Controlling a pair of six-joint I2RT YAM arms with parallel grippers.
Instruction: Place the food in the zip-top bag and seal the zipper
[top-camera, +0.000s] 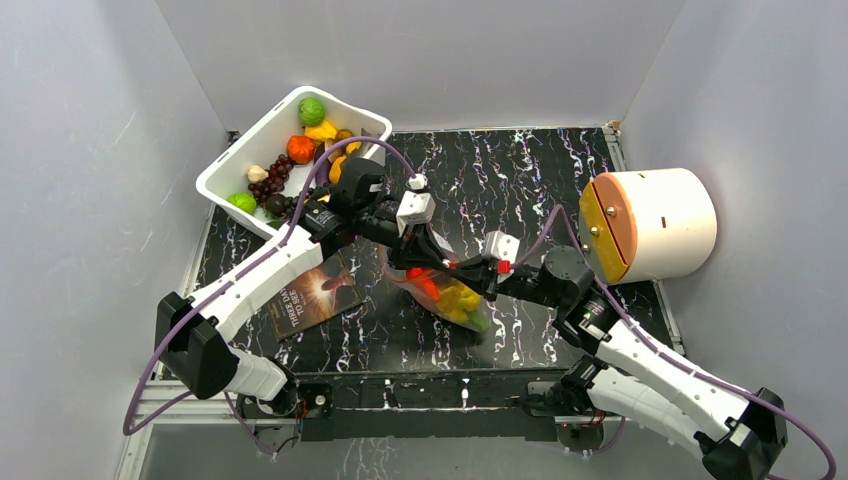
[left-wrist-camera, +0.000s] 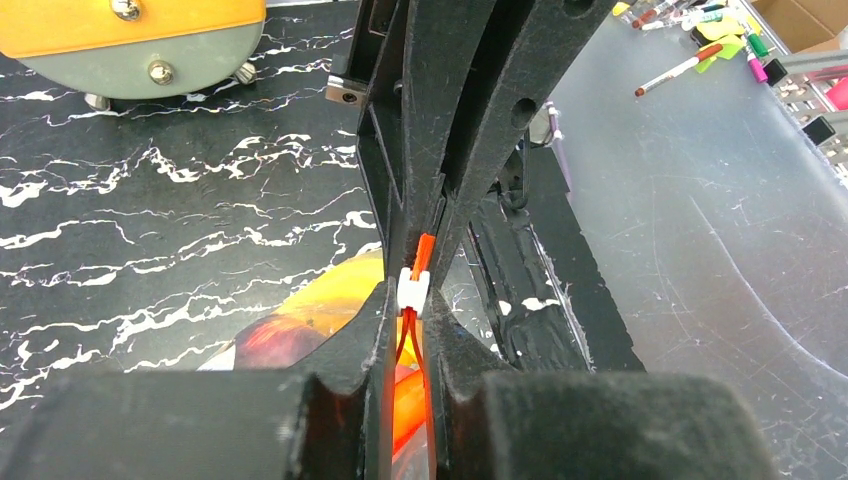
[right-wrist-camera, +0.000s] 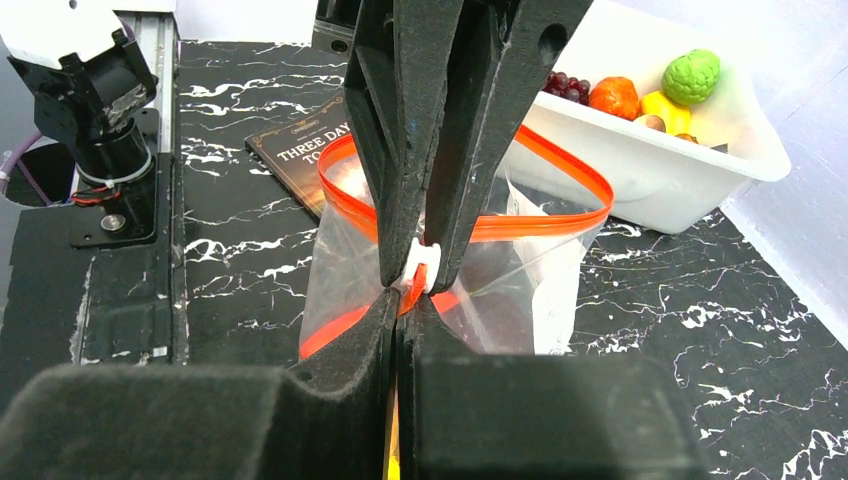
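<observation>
The clear zip bag (top-camera: 455, 310) with red, yellow and green food inside sits mid-table beneath both grippers, its orange zipper rim (right-wrist-camera: 535, 226) looping open in the right wrist view. My left gripper is shut on the zipper by its white slider (left-wrist-camera: 413, 290). My right gripper is shut beside it on the bag's edge, very little showing between its fingers. The two sets of fingertips meet above the bag, hiding part of the slider.
A white bin (top-camera: 230, 165) of toy food stands at back left, a book (top-camera: 310, 300) at front left, and a cream cylindrical box (top-camera: 670, 225) with yellow front at right. The back middle of the table is clear.
</observation>
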